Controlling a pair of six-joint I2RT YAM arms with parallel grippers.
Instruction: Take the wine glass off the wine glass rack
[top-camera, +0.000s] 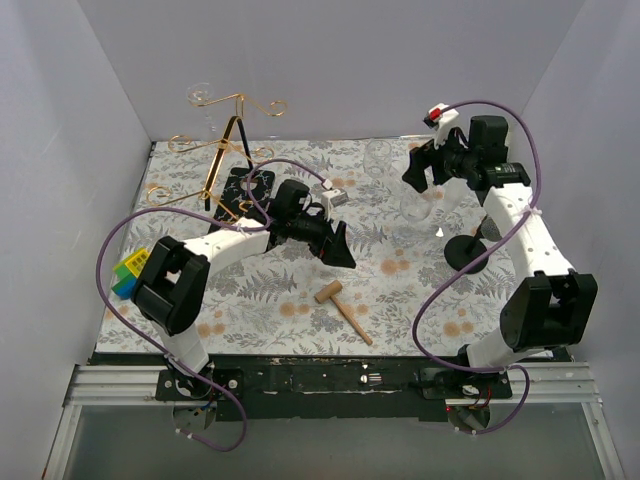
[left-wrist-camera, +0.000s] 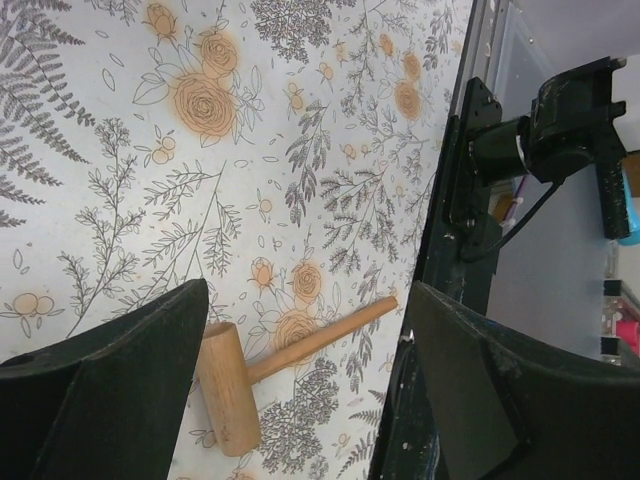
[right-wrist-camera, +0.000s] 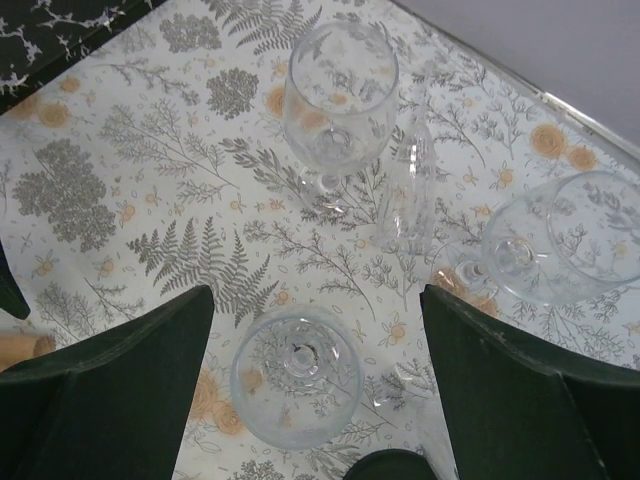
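Observation:
The gold wine glass rack (top-camera: 239, 110) stands at the back left, a clear glass (top-camera: 201, 92) hanging at its upper arm. My left gripper (top-camera: 336, 250) is part open over the table, in front of the rack, with nothing between its fingers. My right gripper (top-camera: 430, 165) is open, raised over several clear glasses at the back right. In the right wrist view one glass (right-wrist-camera: 340, 95) is at the back, another (right-wrist-camera: 560, 240) to the right and a third (right-wrist-camera: 297, 378) below, between the fingertips in the image.
A wooden mallet (top-camera: 342, 312) lies at the front middle. Yellow, green and blue blocks (top-camera: 130, 270) sit at the left edge. A round black base (top-camera: 465, 255) stands at the right. The table's front centre around the mallet is fairly clear.

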